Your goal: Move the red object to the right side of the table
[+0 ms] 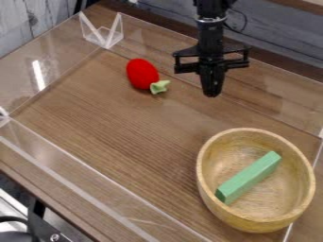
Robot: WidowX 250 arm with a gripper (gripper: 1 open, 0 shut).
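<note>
The red object (pixel 142 72), rounded with a pale green end (pixel 161 86), lies on the upper left part of the wooden table (pixel 120 132). My black gripper (pixel 211 91) is to the right of it, near the upper middle, with bare table between the two. No object shows at the fingertips. The fingers are small and dark here, so how far apart they stand is unclear.
A yellowish round bowl (pixel 206 170) with a green block (pixel 248 177) inside takes up the lower right. At the upper left stands a clear, wedge-like object (pixel 104 32). The right side above the bowl is clear.
</note>
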